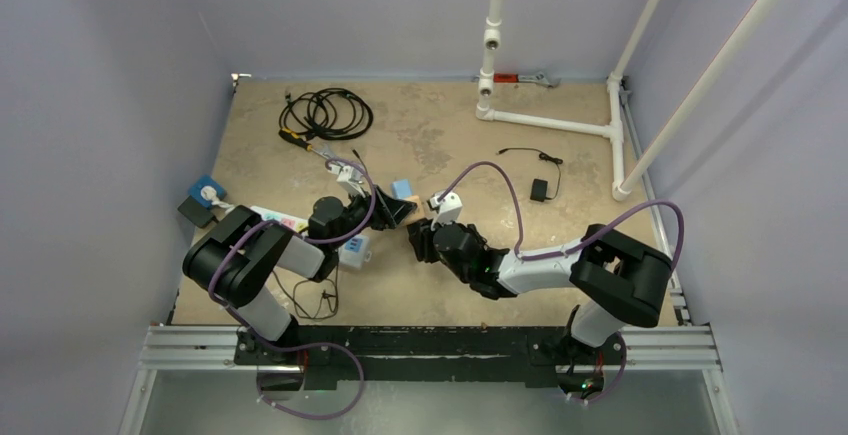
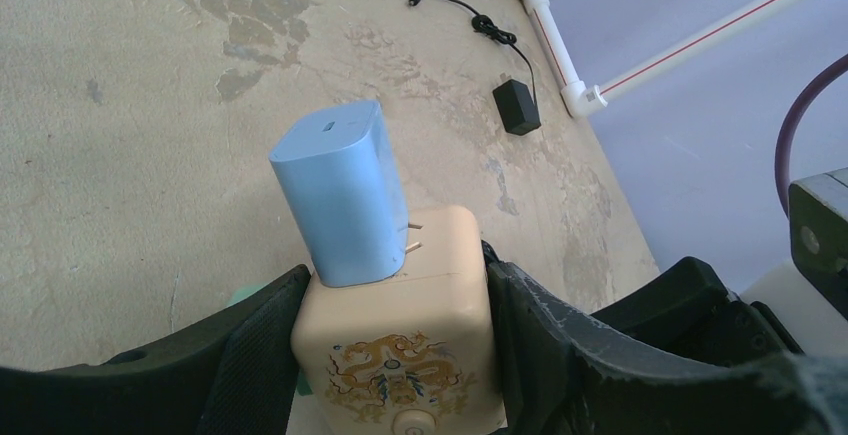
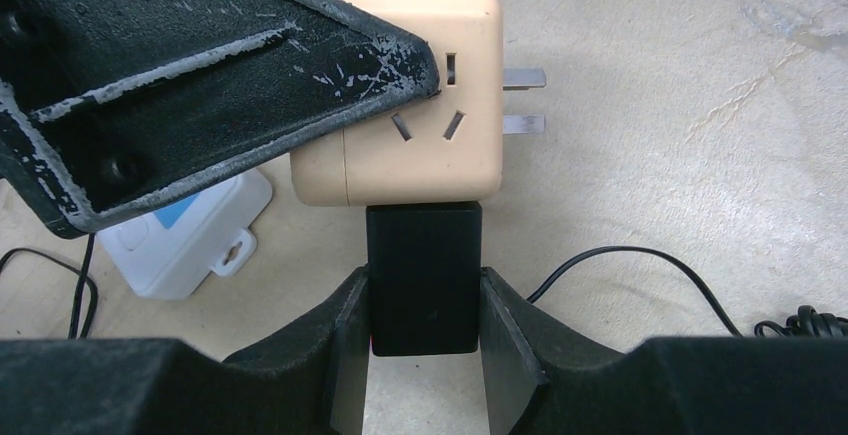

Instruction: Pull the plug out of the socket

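A beige socket block (image 2: 390, 345) with gold patterning is clamped between the pads of my left gripper (image 1: 405, 207), which is shut on it. A light blue plug (image 2: 340, 195) sits in one side of the block, and metal prongs stick out of another. In the right wrist view, a black plug (image 3: 425, 280) with a cable is against the block's lower face. The fingers of my right gripper press both sides of the black plug, shut on it. A dark left finger (image 3: 250, 90) covers part of the block there.
A white box (image 3: 185, 235) lies below the left arm. A small black adapter (image 1: 539, 190) with a cord lies to the right, and a coiled cable (image 1: 326, 115) at the back left. White pipes (image 1: 550, 123) stand at the back right. The middle back of the table is clear.
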